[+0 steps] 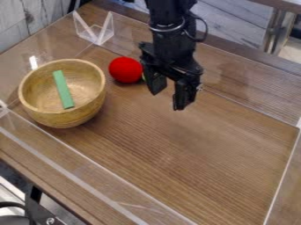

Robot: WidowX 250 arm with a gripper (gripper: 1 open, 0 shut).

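Note:
My black gripper (pixel 166 86) hangs over the wooden table at upper middle, its fingers pointing down; whether they are open or shut is hard to tell. Just left of it lies a red ball-like object (pixel 125 70), with a small green item behind the gripper, mostly hidden. At the left stands a tan wooden bowl (pixel 87 108) holding a green elongated object (pixel 63 89).
A clear plastic container (pixel 94 28) stands at the back left. The table's right and front areas (pixel 200 158) are clear. A black cable or fitting sits at the bottom-left edge.

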